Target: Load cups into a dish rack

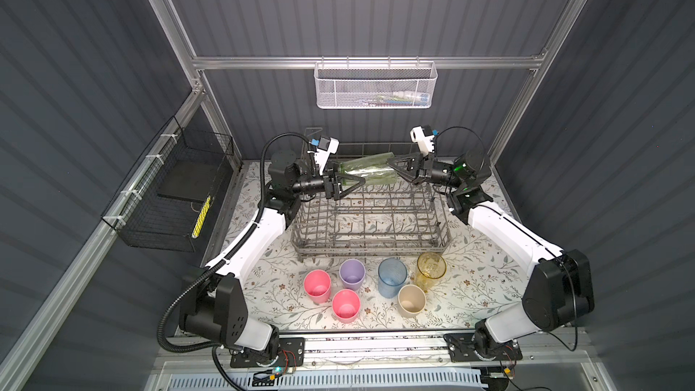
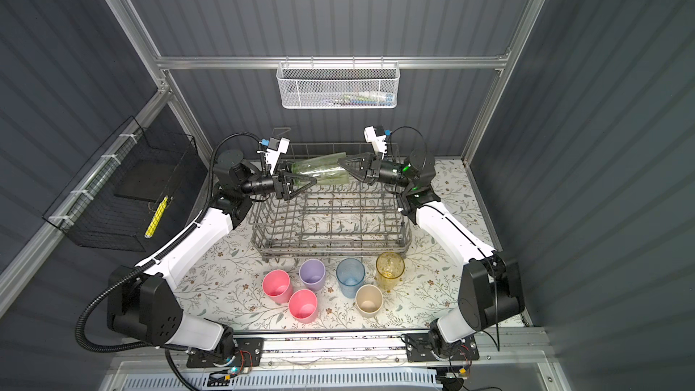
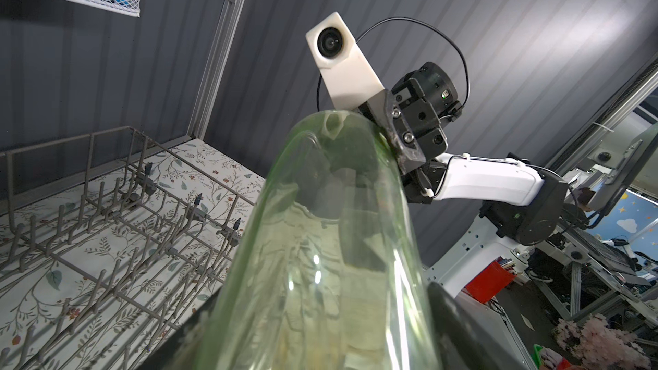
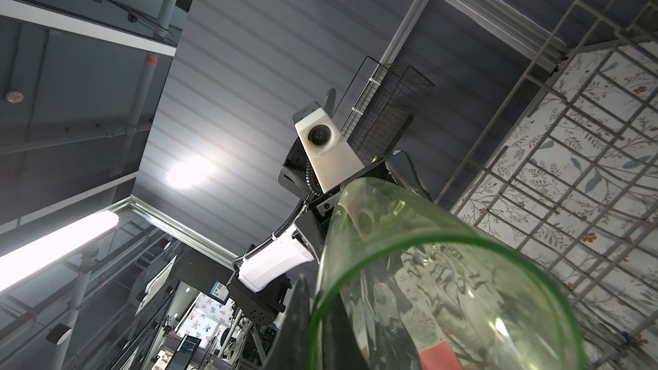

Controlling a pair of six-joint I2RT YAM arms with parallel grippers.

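Note:
A clear green cup [image 1: 369, 170] lies sideways in the air over the wire dish rack [image 1: 369, 246]. My right gripper [image 1: 398, 166] is shut at the cup's right end, gripping it. My left gripper [image 1: 349, 186] is around the left end; whether it has closed on the cup I cannot tell. On the counter in front of the rack stand two pink cups [image 1: 317, 287] [image 1: 346, 307], a purple cup [image 1: 352, 274], a blue cup [image 1: 391, 282], an amber cup [image 1: 430, 271] and a beige cup [image 1: 411, 302].
A white mesh basket [image 1: 375, 90] hangs on the back rail. A black wire basket [image 1: 166, 217] is fixed to the left wall. The counter is bare to both sides of the cups.

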